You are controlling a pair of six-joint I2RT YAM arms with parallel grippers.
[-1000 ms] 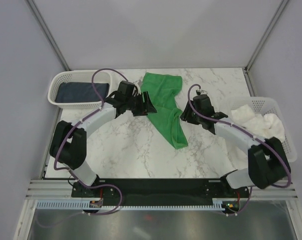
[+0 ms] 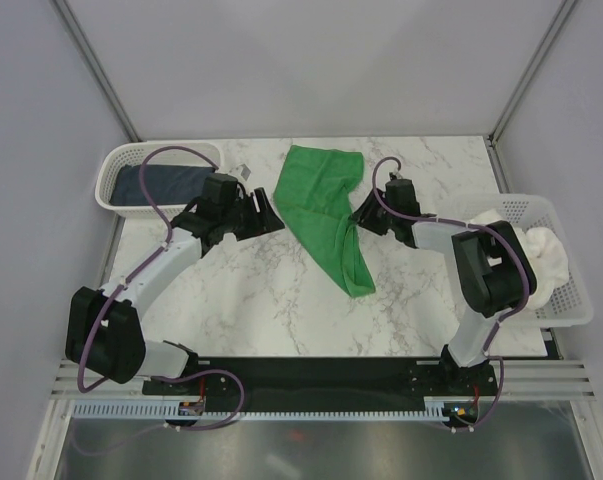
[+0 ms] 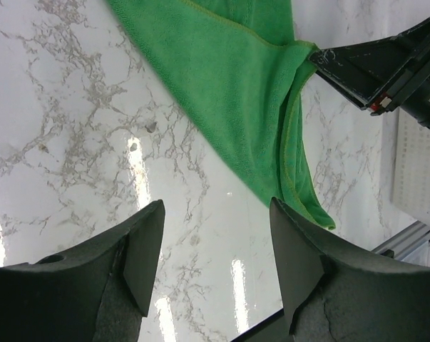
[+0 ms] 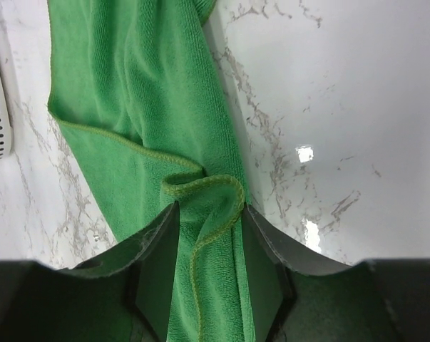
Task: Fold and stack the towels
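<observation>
A green towel (image 2: 323,215) lies crumpled and spread across the middle of the table, a folded-over flap (image 4: 204,199) near its right edge. My right gripper (image 2: 356,220) hovers at that flap, open, its fingertips either side of the edge (image 4: 210,213). My left gripper (image 2: 267,212) is open over the marble to the left of the towel; in the left wrist view its fingers (image 3: 122,271) are apart with only table between them.
A white basket (image 2: 111,185) holding dark folded cloths stands at the back left. Another basket (image 2: 571,305) with white cloths is at the right. Bare marble (image 2: 241,310) fills the front left.
Both arms have shifted: the left gripper moved left, back from the towel, and the right gripper moved left, closer in to the towel's flap. The towel looks about the same.
</observation>
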